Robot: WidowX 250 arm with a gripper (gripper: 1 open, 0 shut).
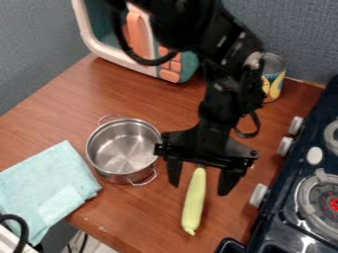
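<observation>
My black gripper point(200, 176) hangs over the middle of the wooden counter, its two fingers apart and pointing down. It is open, above and around the upper end of a pale yellow-green elongated item point(193, 209), perhaps corn or a vegetable, lying lengthwise on the wood. To the left of the gripper stands a steel pot point(114, 152) with wire handles, empty as far as it shows.
A black stove point(310, 217) fills the right side. A light blue towel point(40, 183) lies front left. At the back are a toy-like microwave point(93, 25) and a can point(272, 77), partly hidden by my arm.
</observation>
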